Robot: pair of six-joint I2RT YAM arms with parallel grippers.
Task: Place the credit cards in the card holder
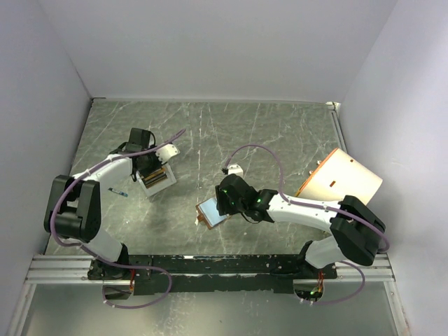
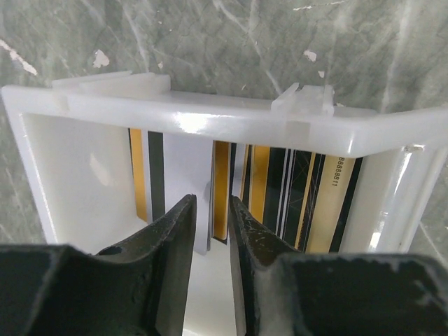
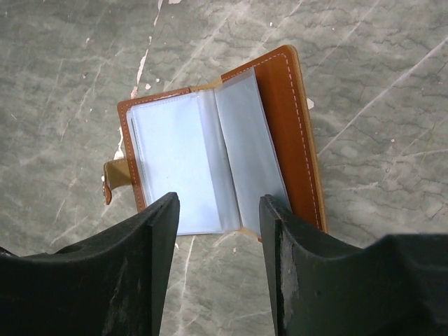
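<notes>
Several cards stand on edge, side by side, in a white box [image 2: 210, 119] in the left wrist view. Among them are a white card [image 2: 185, 168] and a yellow-edged card [image 2: 221, 185]. My left gripper points down at the box, its fingers part open, with the edges of these two cards showing in the gap. Whether its fingers touch them I cannot tell. The brown card holder [image 3: 285, 105] lies spread open on the table, clear sleeves and a white inner panel [image 3: 171, 150] showing. Above its near edge my right gripper is open and empty.
A pale board with an orange edge [image 1: 343, 178] leans at the right side of the table. A small blue item [image 1: 118, 192] lies left of the box. The table's middle and back [image 1: 231, 129] are clear.
</notes>
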